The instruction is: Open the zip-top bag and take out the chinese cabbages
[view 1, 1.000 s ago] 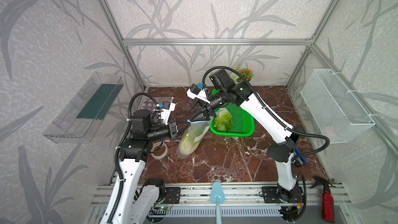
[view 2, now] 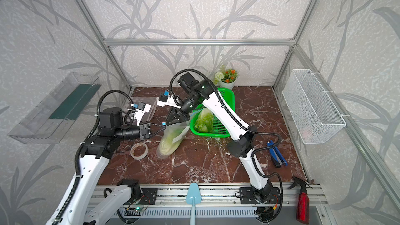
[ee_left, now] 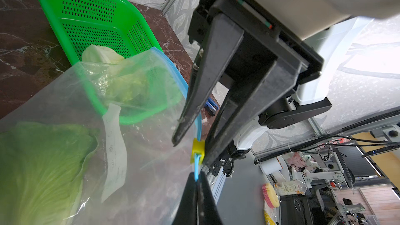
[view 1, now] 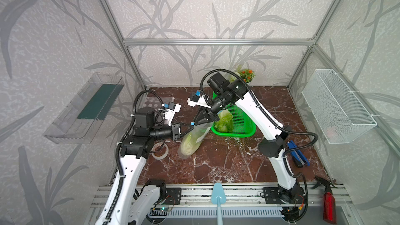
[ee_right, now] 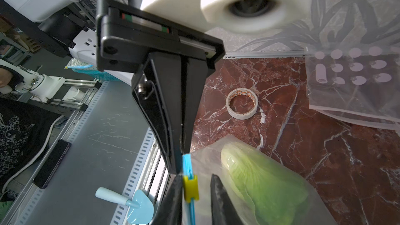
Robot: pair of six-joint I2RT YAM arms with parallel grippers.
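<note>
A clear zip top bag with a blue zip edge hangs between my grippers, and a pale green chinese cabbage lies inside it. My left gripper is shut on the blue edge. Right by it is my right gripper, its fingers parted on either side of the yellow zip slider. In the left wrist view the slider sits against one right fingertip, with a gap to the other finger. Another cabbage is in the green basket.
A tape roll lies left of the bag. An empty-looking plastic bag is at the back left. A flowerpot stands behind the basket, with a blue-handled tool at the right. The front middle of the counter is clear.
My right gripper has moved down and left, and its fingers are now at the slider and closer together. The left gripper has shifted slightly right with the bag.
</note>
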